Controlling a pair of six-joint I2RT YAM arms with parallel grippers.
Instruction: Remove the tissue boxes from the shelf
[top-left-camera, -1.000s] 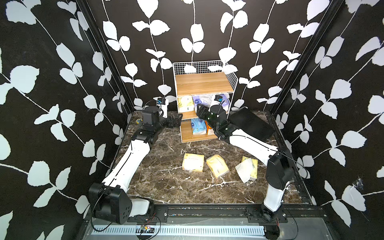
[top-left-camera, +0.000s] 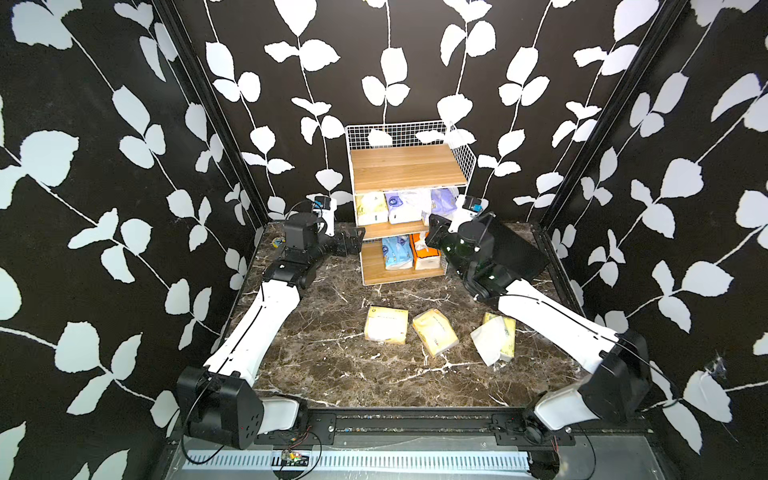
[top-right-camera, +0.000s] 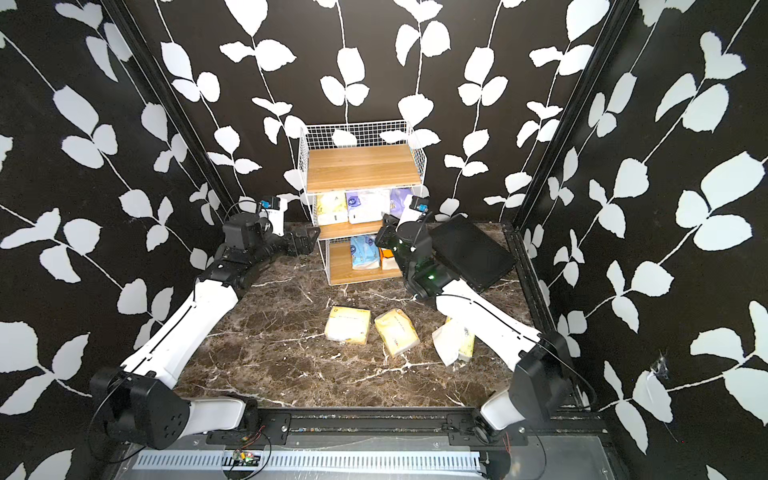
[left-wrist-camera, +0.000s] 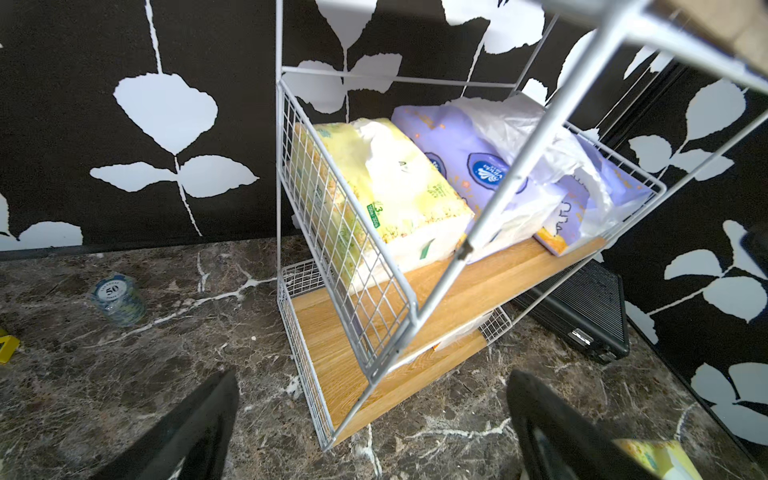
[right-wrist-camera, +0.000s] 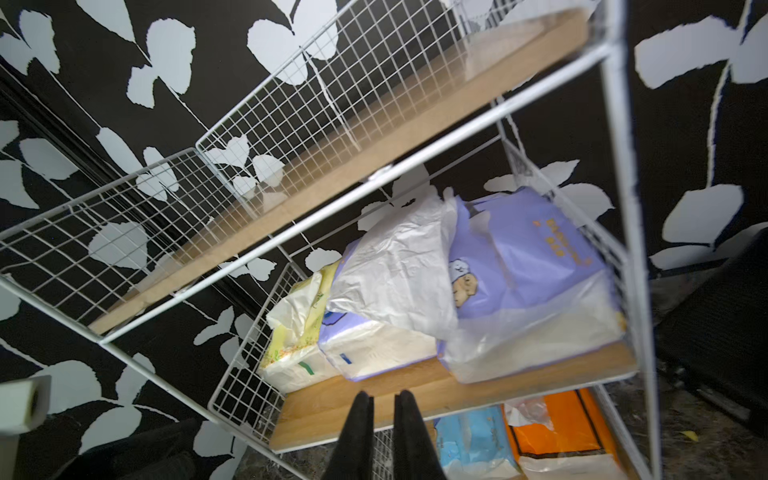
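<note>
On the middle board of the wire shelf (top-left-camera: 406, 229), a yellow tissue pack (left-wrist-camera: 392, 192), a purple-and-white pack (left-wrist-camera: 480, 172) and a purple pack (right-wrist-camera: 544, 280) stand side by side. A blue pack (top-left-camera: 397, 252) and an orange pack (top-left-camera: 425, 254) sit on the bottom board; the top board (top-left-camera: 408, 166) is bare. My left gripper hangs open and empty at the shelf's left front. In front of the middle board, towards its right side, my right gripper is slightly open, a narrow empty gap between its fingers.
Three yellow packs lie on the marble table before the shelf: one left (top-left-camera: 386, 325), one tilted in the middle (top-left-camera: 436, 332), one right (top-left-camera: 500, 337) with tissue pulled out. A black case (top-right-camera: 472, 252) lies right of the shelf. Wire sides and posts flank the boards.
My right gripper and arm have shifted right along the shelf front, uncovering more of the purple-and-white pack and the orange pack. The left arm and the packs on the table have stayed put.
</note>
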